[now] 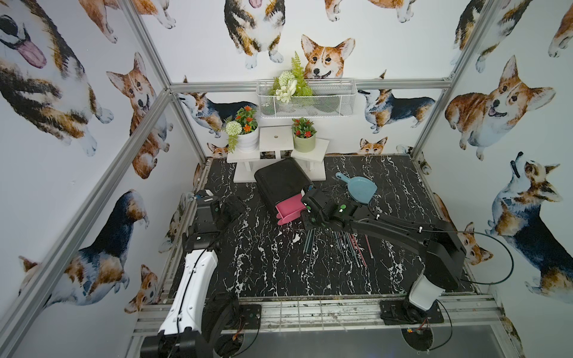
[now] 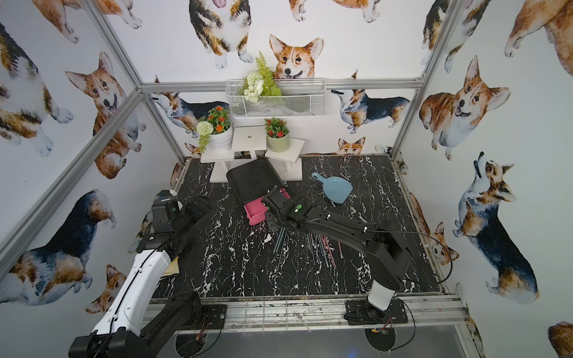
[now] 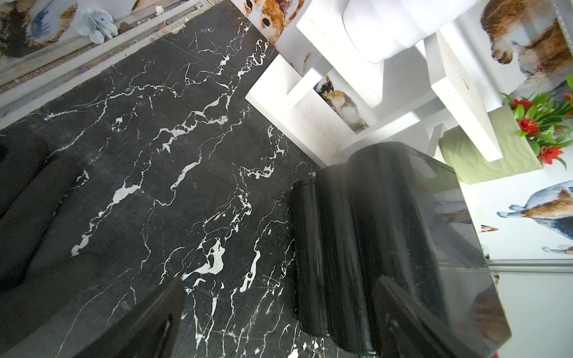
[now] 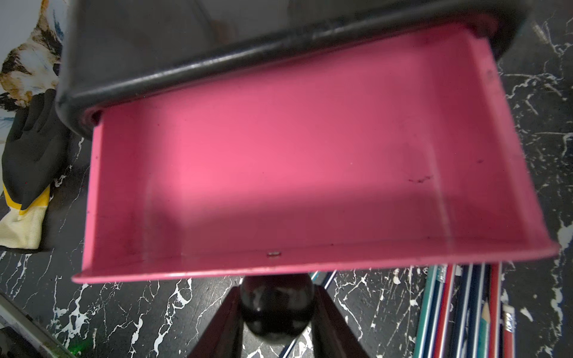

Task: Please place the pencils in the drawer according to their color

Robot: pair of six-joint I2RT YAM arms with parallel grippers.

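A black drawer box [image 1: 280,179] stands mid-table with its pink drawer [image 4: 310,161] pulled out and empty. In the right wrist view, the fingers of my right gripper [image 1: 305,214] flank the drawer's round dark knob [image 4: 277,307], part open; whether they press on it is unclear. Several pencils [image 4: 462,310], red, dark blue and teal, lie on the table in front of the drawer. A few more pencils [image 1: 308,241] lie nearer the drawer's front. My left gripper is open above the table left of the box, nothing between its fingers.
A white shelf [image 1: 244,155] with potted plants stands behind the box. To its right lies a blue dustpan [image 1: 361,189]. A dark glove [image 4: 32,149] with a yellow cuff lies at the table's left side. The front left table is mostly clear.
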